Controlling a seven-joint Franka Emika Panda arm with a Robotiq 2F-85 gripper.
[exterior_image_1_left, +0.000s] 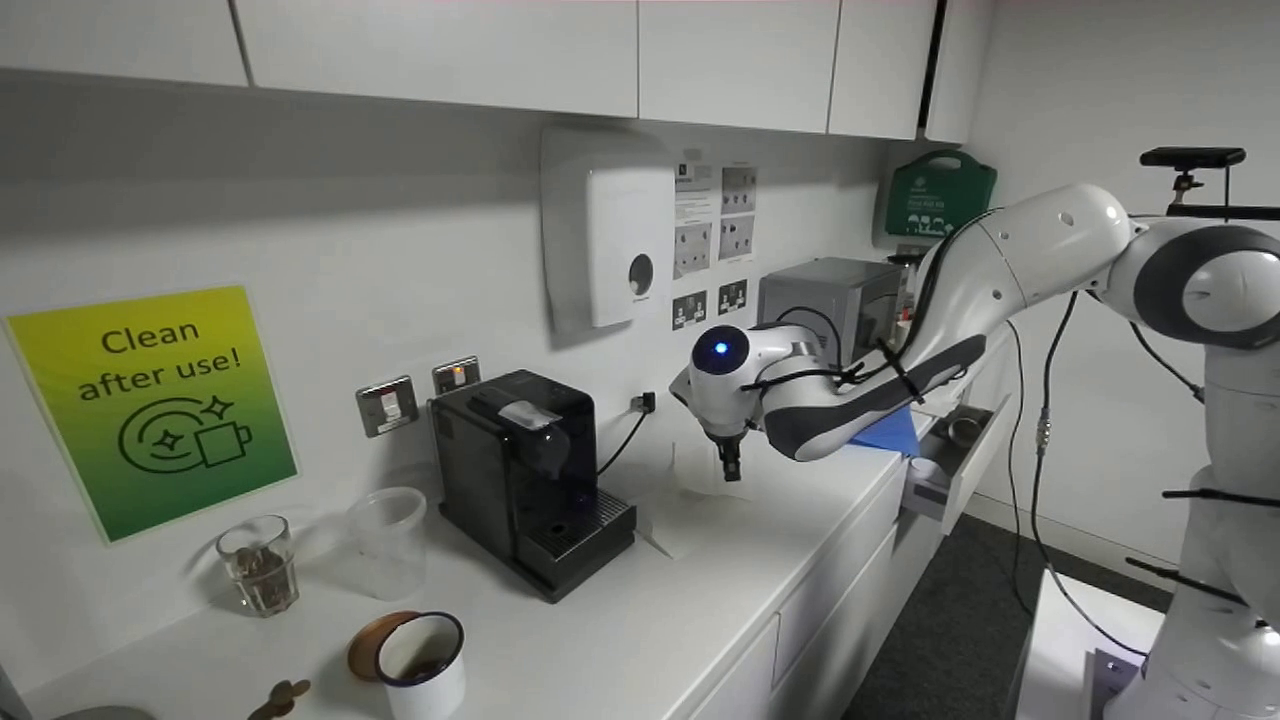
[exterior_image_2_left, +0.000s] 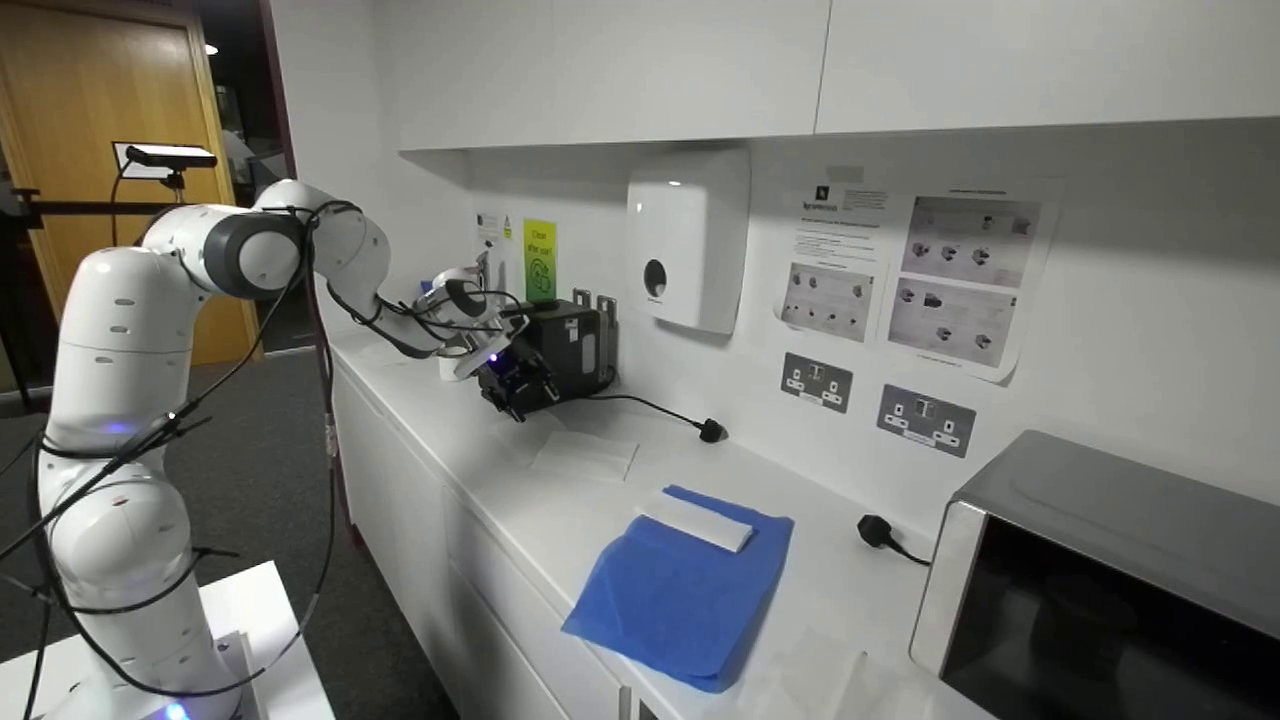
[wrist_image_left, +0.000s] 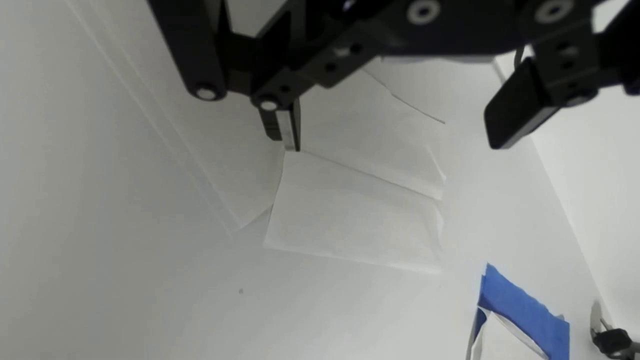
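Note:
My gripper stands open above the white counter, its two fingers wide apart with nothing held between them. Below it in the wrist view lie white paper sheets (wrist_image_left: 354, 210), partly overlapping and creased. In exterior view 1 the gripper (exterior_image_1_left: 731, 462) points down over the counter, to the right of the black coffee machine (exterior_image_1_left: 534, 480). From exterior view 2 the gripper (exterior_image_2_left: 518, 390) appears in front of that machine, with a white sheet (exterior_image_2_left: 585, 456) on the counter nearer the camera. How far the fingertips are from the paper I cannot tell exactly.
A blue cloth (exterior_image_2_left: 684, 588) with a folded white piece (exterior_image_2_left: 696, 518) on it lies towards the microwave (exterior_image_2_left: 1080, 576). Left of the coffee machine stand a glass (exterior_image_1_left: 260, 570), a plastic cup (exterior_image_1_left: 389, 546) and an enamel mug (exterior_image_1_left: 422, 672). A drawer (exterior_image_1_left: 960, 468) hangs open.

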